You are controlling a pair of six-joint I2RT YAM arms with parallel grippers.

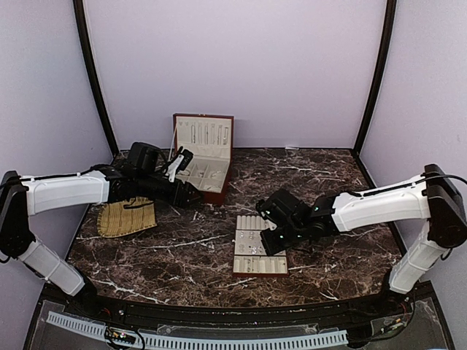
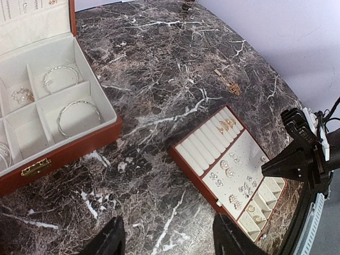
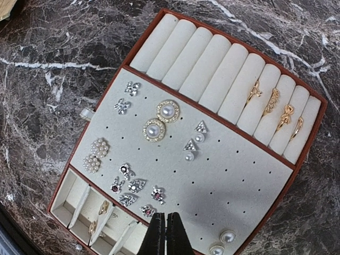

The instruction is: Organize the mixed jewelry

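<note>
A jewelry tray (image 1: 260, 267) lies at front centre, with a ring roll section, an earring board (image 3: 212, 180) and small compartments. Gold rings (image 3: 286, 117) sit in the rolls; pearl and silver earrings (image 3: 153, 131) are on the board. My right gripper is shut over the board, nothing visible held. My left gripper stands open and empty, raised left of the tray. An open jewelry box (image 1: 208, 194) at the back left holds bracelets (image 2: 78, 119) in its compartments.
A woven mat (image 1: 125, 219) lies at the left, under the left arm. Gold jewelry (image 2: 231, 85) lies on the marble right of centre. The back right and front left of the table are mostly clear.
</note>
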